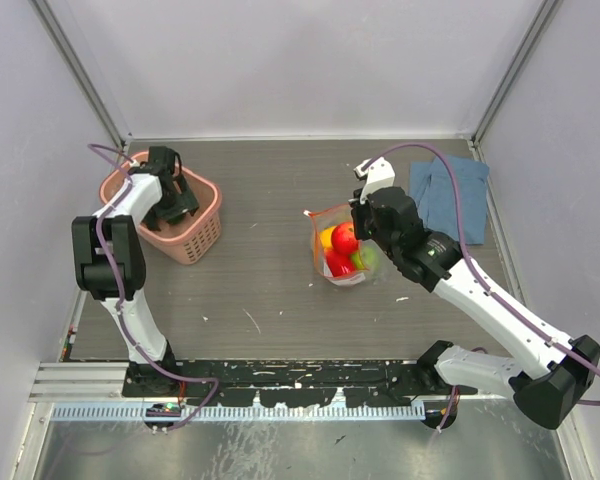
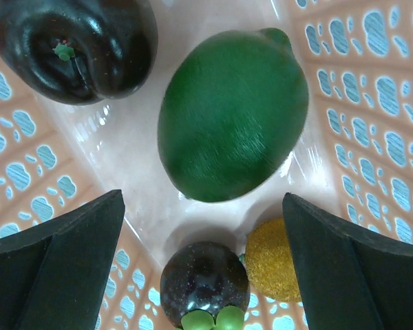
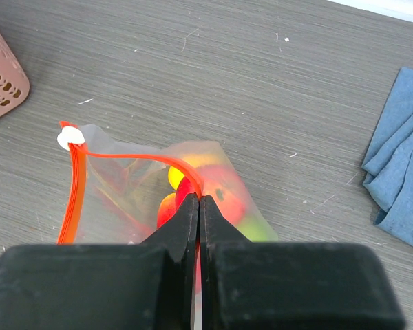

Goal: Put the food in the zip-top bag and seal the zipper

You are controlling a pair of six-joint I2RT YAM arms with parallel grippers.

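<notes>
My left gripper is open inside the pink basket [image 1: 195, 243], above a green lime-like fruit [image 2: 230, 113], with a dark purple pepper-like item [image 2: 72, 45], a round dark fruit [image 2: 203, 282] and a yellow fruit [image 2: 265, 261] around it. My right gripper is shut on the orange-edged rim of the zip top bag [image 3: 113, 196], which stands open on the table with red, yellow and green food inside.
A folded blue cloth [image 1: 450, 200] lies at the back right. The table [image 1: 260, 200] between basket and bag is bare, and white walls enclose the workspace.
</notes>
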